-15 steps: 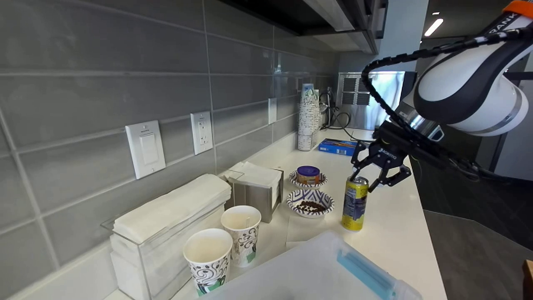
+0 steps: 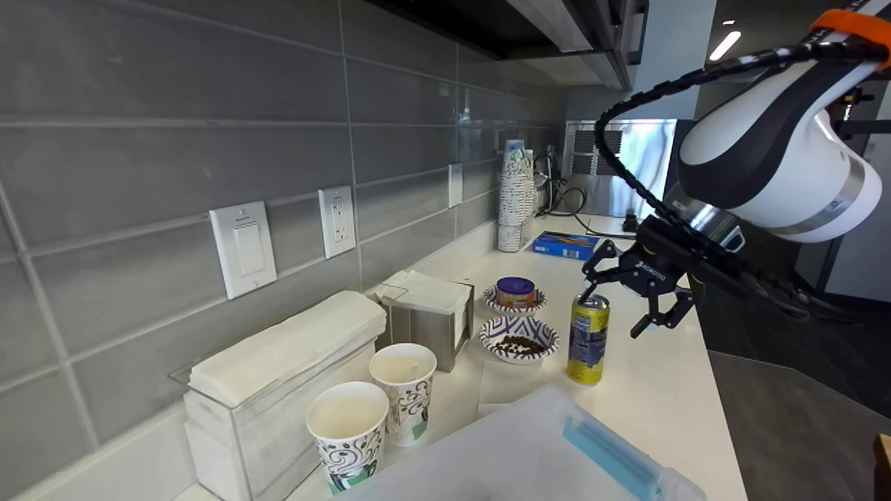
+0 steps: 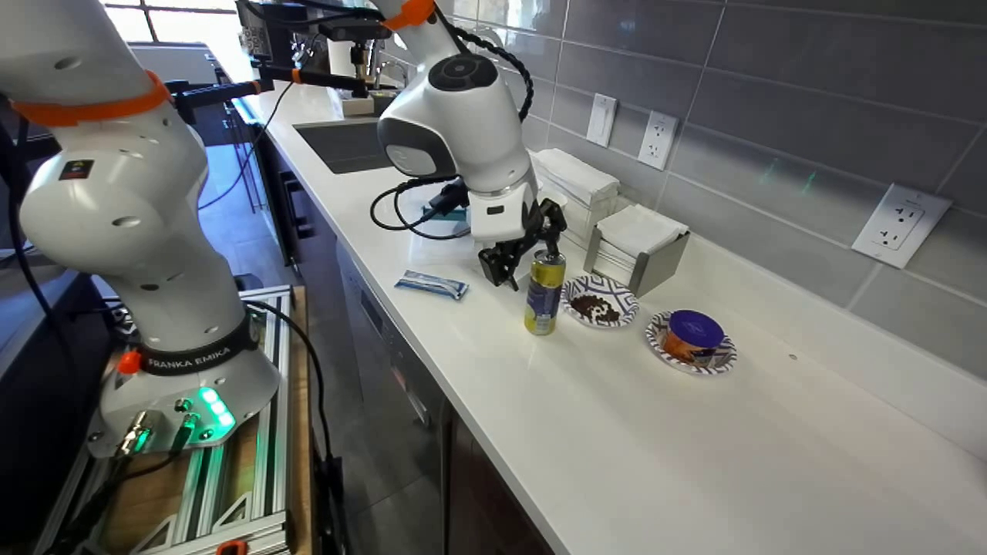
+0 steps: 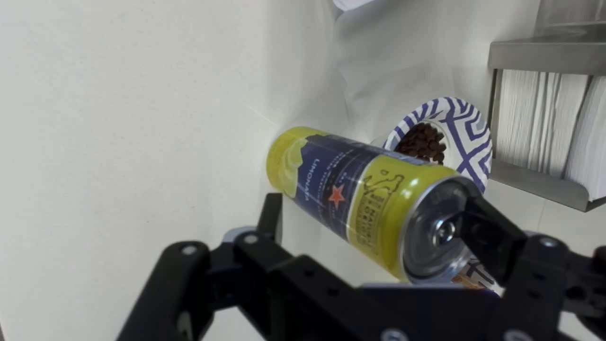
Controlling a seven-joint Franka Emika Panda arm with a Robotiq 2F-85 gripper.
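Note:
A yellow and blue drink can [image 2: 588,346] stands upright on the white counter, its Limonata label facing up toward the wrist view. My gripper [image 2: 610,316] is at the can's top with its fingers spread apart. In the wrist view the gripper has one finger [image 4: 489,233] overlapping the can's lid, and whether it touches is unclear. The other finger [image 4: 271,213] is well clear of the can, with bare counter between. From the opposite side, the can [image 3: 545,297] shows below the gripper [image 3: 530,267].
Beside the can sits a patterned bowl [image 2: 534,333] with brown pieces. A purple-lidded tub [image 3: 695,334] rests in another bowl. Near the wall stands a napkin holder [image 3: 641,270]. A blue wrapped packet [image 3: 432,284] lies close to the counter's edge. Counter space beyond the tub is free.
The fingers have spread wider, the outer one now farther from the can. Both arm and can have shifted slightly; the can sits a little left of before in exterior view 1.

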